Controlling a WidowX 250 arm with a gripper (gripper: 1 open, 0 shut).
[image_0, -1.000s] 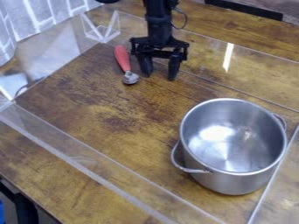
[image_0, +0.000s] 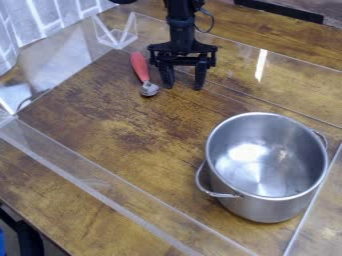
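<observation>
The black gripper (image_0: 181, 58) hangs low over the back middle of the wooden table, its dark body upright. Whether its fingers are open or shut is unclear at this size. Just left of it lies a utensil with a red handle (image_0: 139, 67) and a silver head (image_0: 151, 89), apparently apart from the fingers. A large steel pot (image_0: 263, 162) with side handles stands at the front right.
Clear plastic walls border the wooden table (image_0: 114, 150). A silvery object sits beyond the left edge, and pale material lies at the top left. The middle and front left of the table are clear.
The gripper has shifted very slightly; the utensil and the pot have not moved.
</observation>
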